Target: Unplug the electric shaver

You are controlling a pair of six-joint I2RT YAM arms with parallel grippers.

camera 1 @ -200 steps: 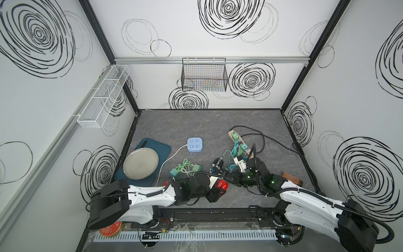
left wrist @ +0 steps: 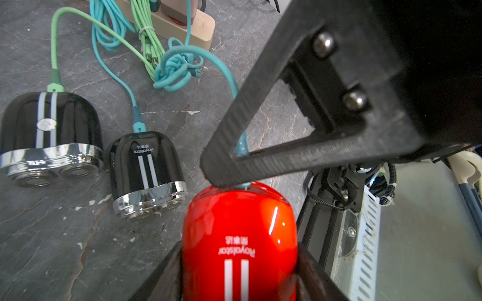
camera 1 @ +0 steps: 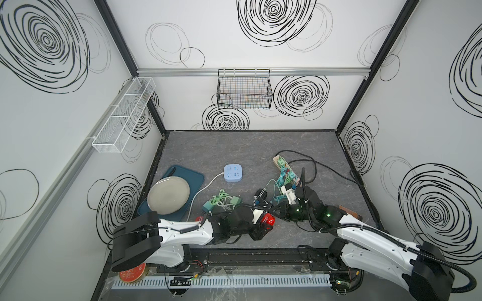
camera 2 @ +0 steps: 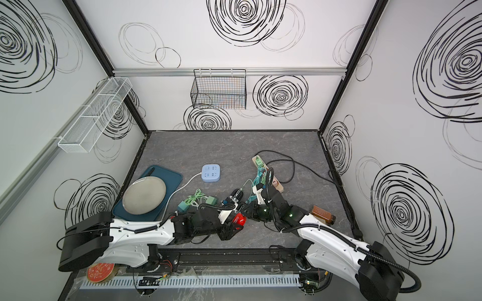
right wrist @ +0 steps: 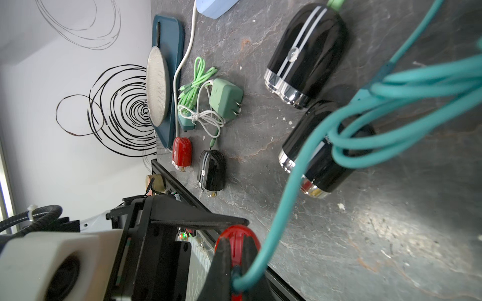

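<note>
In the left wrist view a red shaver (left wrist: 240, 215) fills the bottom, with my left gripper shut around its body. A teal cable (left wrist: 223, 70) curves down to the shaver's top end. My right gripper is at that end, shut, with the teal cable's plug (right wrist: 238, 281) between its fingers. In the left wrist view one right finger (left wrist: 286, 160) crosses in front of the plug. A bit of teal shows below that finger against the shaver's top, but the joint itself is mostly hidden.
Two black shavers (left wrist: 50, 120) lie beside the held one, their cords running toward a beige power strip (left wrist: 200, 30). Toward the left are green chargers (right wrist: 227, 99), another black shaver (right wrist: 212, 169), a red shaver (right wrist: 181, 152) and a plate on a blue tray (camera 1: 168, 194). The back table is mostly clear.
My left gripper has moved slightly to the right with the red shaver, closer to the right gripper. The right arm has shifted only a little.
</note>
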